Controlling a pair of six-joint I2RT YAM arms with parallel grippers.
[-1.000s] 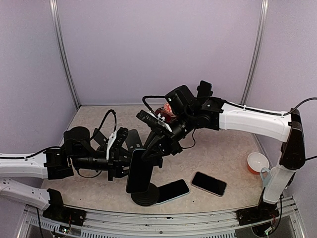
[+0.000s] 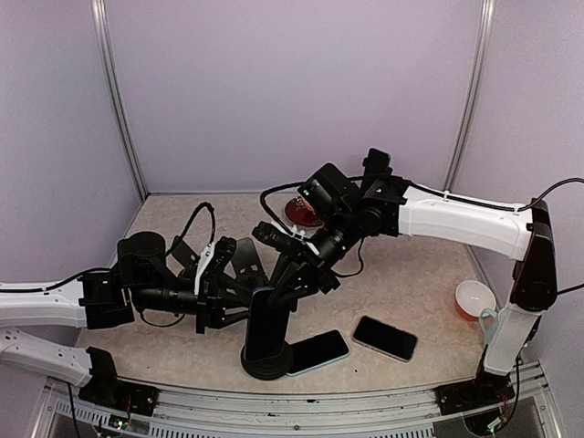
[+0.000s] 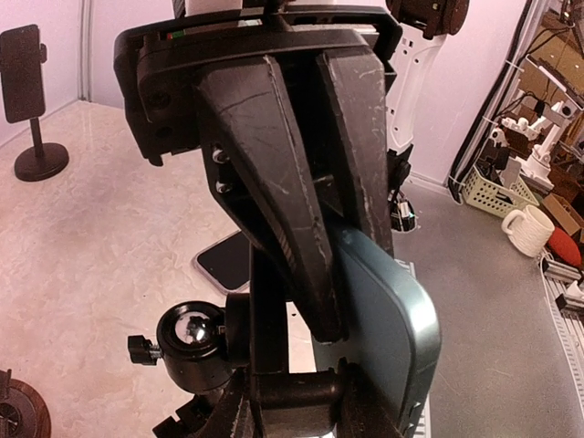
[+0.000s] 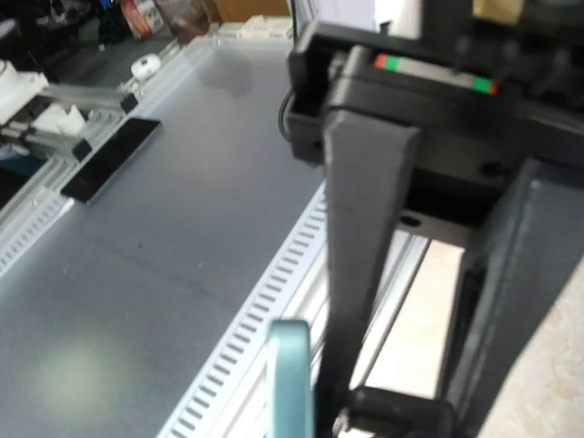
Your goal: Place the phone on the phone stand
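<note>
The phone (image 2: 267,324) stands upright over the round black stand base (image 2: 265,366), its blue-green side showing in the left wrist view (image 3: 383,328) and right wrist view (image 4: 288,374). My right gripper (image 2: 285,283) is shut on the phone's top from above; its fingers also show close up in the left wrist view. My left gripper (image 2: 239,306) reaches in from the left at the stand, shut on something black that looks like the stand; its exact hold is partly hidden.
Two phones lie flat on the table, one beside the stand (image 2: 318,351), another (image 2: 385,338) farther right. A bowl (image 2: 474,297) and a pale mug sit at the right edge; a red object (image 2: 301,212) is at the back.
Since a second ago the phone has moved right and down, into a more upright position over the stand base, with my right gripper on it. The left arm is nearly unchanged.
</note>
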